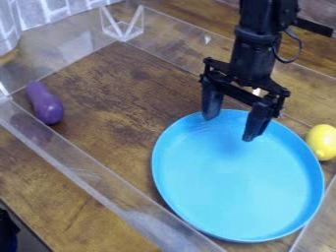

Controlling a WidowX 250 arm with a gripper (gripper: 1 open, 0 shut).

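The black gripper (234, 123) hangs over the back rim of a large blue plate (237, 182), its two fingers spread apart with nothing visible between them. A purple eggplant (46, 104) lies on the wooden surface at the left. A yellow lemon-like object (320, 142) sits just right of the plate's back right edge, partly cut off by the frame.
Clear plastic walls run along the left and back of the wooden floor (118, 108). A white wire-like piece (121, 25) stands at the back left corner. The wood between the eggplant and the plate is clear.
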